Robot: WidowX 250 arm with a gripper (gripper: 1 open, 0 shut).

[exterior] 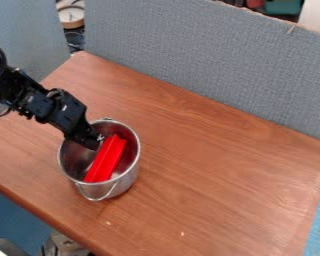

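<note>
A steel pot (127, 174) with a wire handle stands on the left part of the wooden table, with a long red block (107, 160) lying in it, tilted. My black gripper (93, 140) reaches from the left to the pot's upper left, its tip at or just inside the rim beside the red block. Whether its fingers are shut or hold anything is too small to tell.
The wooden table (223, 180) is clear to the right and at the front. A grey padded wall (203, 60) runs along the back, another along the left. A blue tape strip (316, 225) lies at the right edge.
</note>
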